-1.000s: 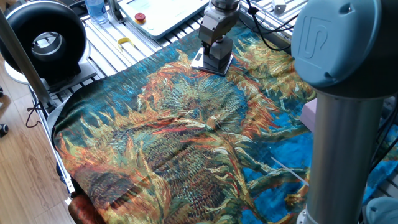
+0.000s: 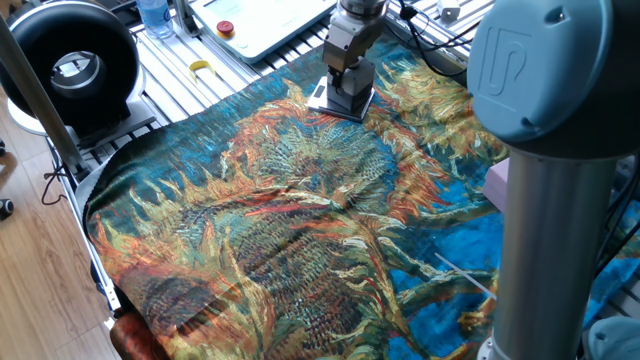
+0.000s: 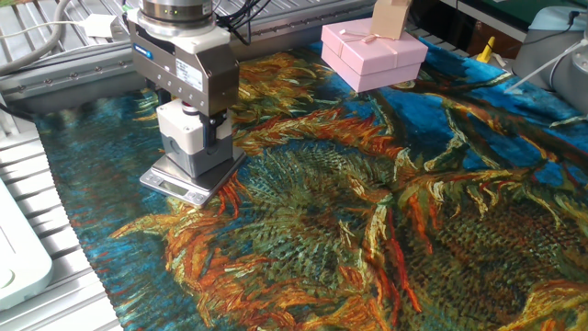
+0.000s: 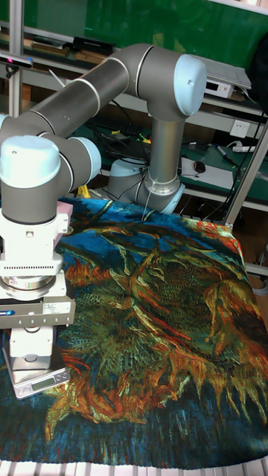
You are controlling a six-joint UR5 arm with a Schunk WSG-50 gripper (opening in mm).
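A small block (image 3: 197, 152), white on one part and grey on the other, stands upright on a flat digital scale (image 3: 175, 191) with a silver top. My gripper (image 3: 191, 118) points straight down over it, its dark fingers (image 3: 217, 129) at the block's upper sides. Whether the fingers press on the block or stand slightly apart from it is not clear. In exterior view 1 the scale (image 2: 322, 101) lies near the cloth's far edge under the gripper. From the opposite side, the scale's display (image 4: 41, 384) faces the camera, and the gripper body hides the block's top.
A sunflower-print cloth (image 3: 303, 221) covers the table, with a wide clear area beside the scale. A pink gift box (image 3: 372, 60) with a brown item (image 3: 390, 18) on top stands at the back. Off the cloth lie a yellow ring (image 2: 202, 68) and a red button (image 2: 226, 29).
Over the last second the arm has shifted only very slightly at the gripper and the near joint. The block and the scale look unmoved.
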